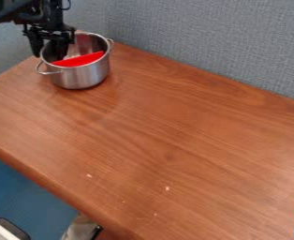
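A steel pot (80,77) with two side handles stands upright at the far left of the wooden table, close to the back. Something red (77,61) lies inside it. My black gripper (52,47) is at the pot's left rear, reaching to or over its rim; whether its fingers are open, shut or holding the rim is too dark to tell.
The wooden tabletop (175,141) is clear to the right and front. A grey padded wall (213,47) runs behind it. A blue surface lies beyond the front edge.
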